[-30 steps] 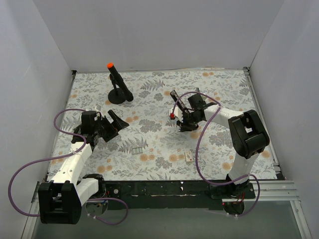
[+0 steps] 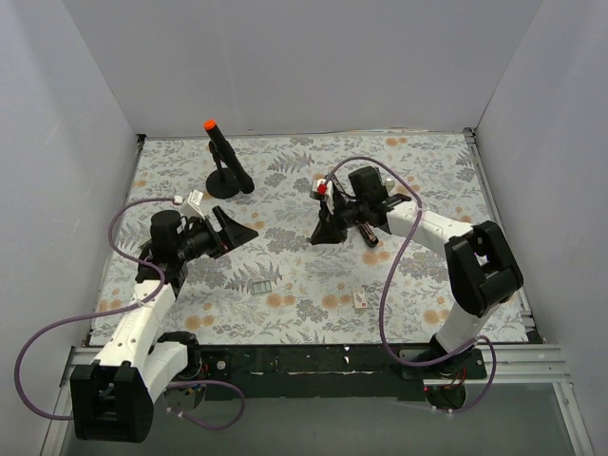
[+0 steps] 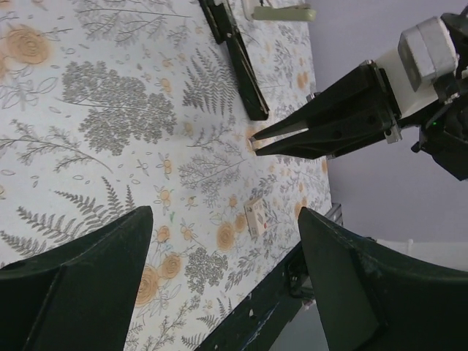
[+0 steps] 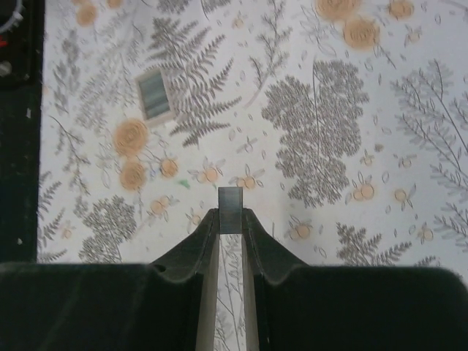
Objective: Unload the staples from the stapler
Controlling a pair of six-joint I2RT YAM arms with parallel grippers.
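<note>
The black stapler [image 3: 245, 77] lies at the centre right of the patterned surface, partly behind my right arm in the top view. My right gripper is shut on a small silver piece [image 4: 230, 201], which looks like staples, held over bare surface at its tips. In the left wrist view that gripper appears beside the stapler's lower end. My left gripper [image 2: 242, 237] stands open at the left, angled toward the middle, with nothing visible between its fingers.
A small pale tray with grey strips [image 2: 261, 286] lies lower middle-left. A pale card [image 2: 360, 298] lies lower right. A black stand with an orange-topped post [image 2: 227, 159] is at the back left. The middle is clear.
My right gripper has lifted and moved left, away from over the stapler, with the small piece in it. My left gripper has risen slightly and shifted toward the middle.
</note>
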